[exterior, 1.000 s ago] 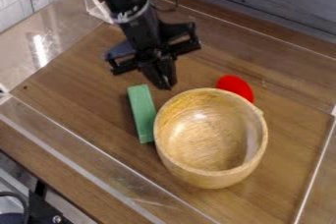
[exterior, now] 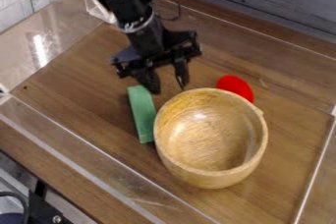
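A black robot gripper (exterior: 167,79) hangs over the table above the green block and to the upper left of the bowl, its two fingers apart with nothing visible between them. The green block (exterior: 143,115) lies just left of a large wooden bowl (exterior: 210,149). A red rounded object (exterior: 235,86) sits behind the bowl on the right, partly hidden by its rim.
The wooden table (exterior: 79,90) has free room on the left and behind the red object. A pale wall (exterior: 237,2) borders the back; clear edging runs along the table's front left and right.
The gripper's fingers have moved lower and now stand farther apart, straddling a wider space above the green block. The bowl, block and red object are unmoved.
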